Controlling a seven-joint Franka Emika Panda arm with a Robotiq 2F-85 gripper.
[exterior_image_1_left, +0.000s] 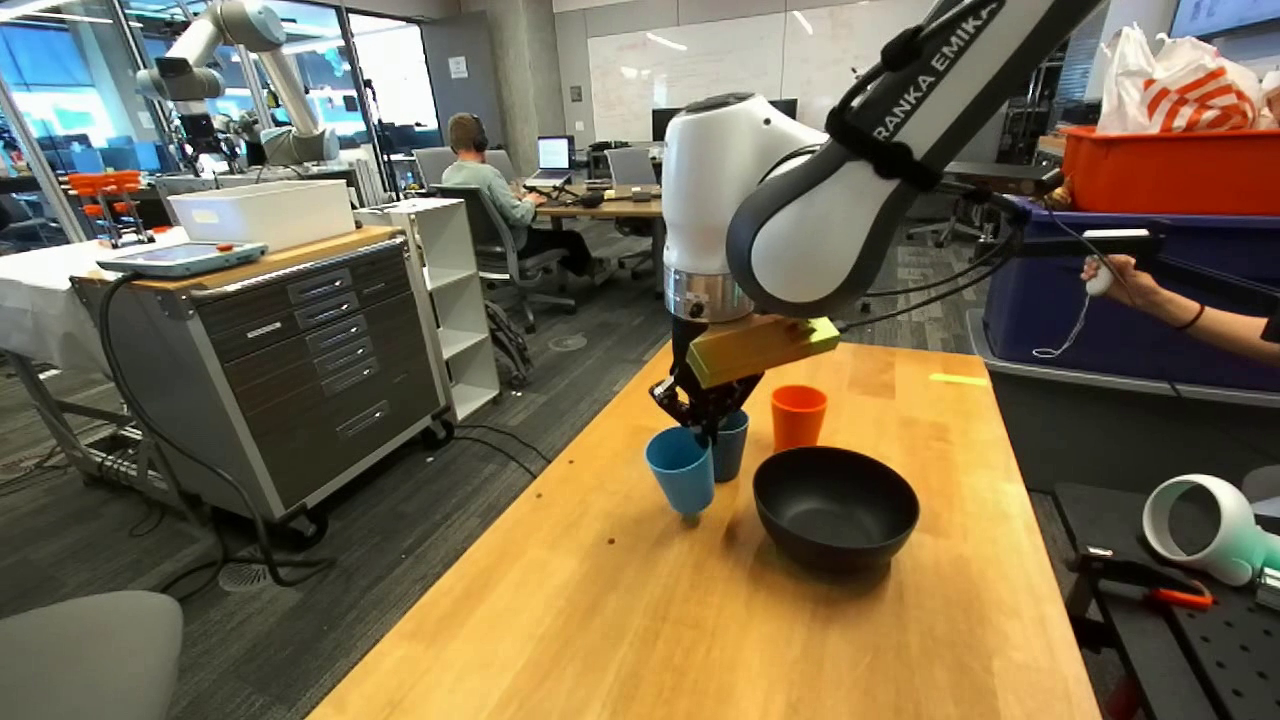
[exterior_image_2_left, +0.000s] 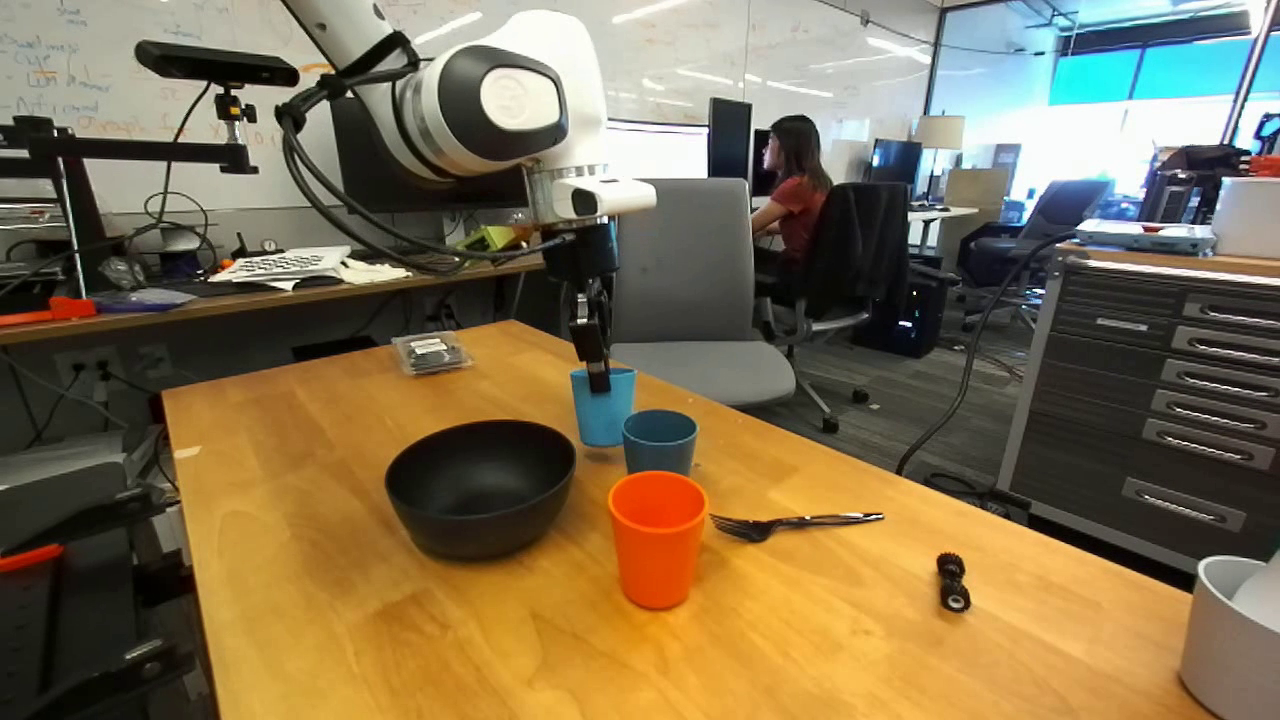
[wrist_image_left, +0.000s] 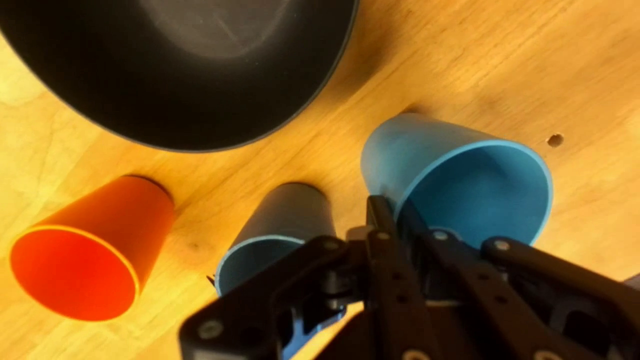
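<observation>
In the wrist view, my gripper is shut on the near rim of a light blue cup (wrist_image_left: 390, 150), one finger inside and one outside. Exterior view 1 shows this light blue cup (exterior_image_1_left: 684, 474) slightly tilted, its base apparently just above the table. Close beside it stands a darker grey-blue cup (exterior_image_2_left: 660, 444), partly hidden by my gripper in the wrist view. An orange cup (exterior_image_2_left: 657, 546) stands upright and apart from my fingers. The black bowl (exterior_image_2_left: 480, 492) sits on the table near the cups, and its visible inside is empty.
A fork (exterior_image_2_left: 798, 524) and a small black part (exterior_image_2_left: 953, 583) lie on the wooden table (exterior_image_2_left: 396, 648). A clear packet (exterior_image_2_left: 431, 353) rests near another edge. Bare tabletop (exterior_image_1_left: 624, 636) extends in front of the bowl in exterior view 1.
</observation>
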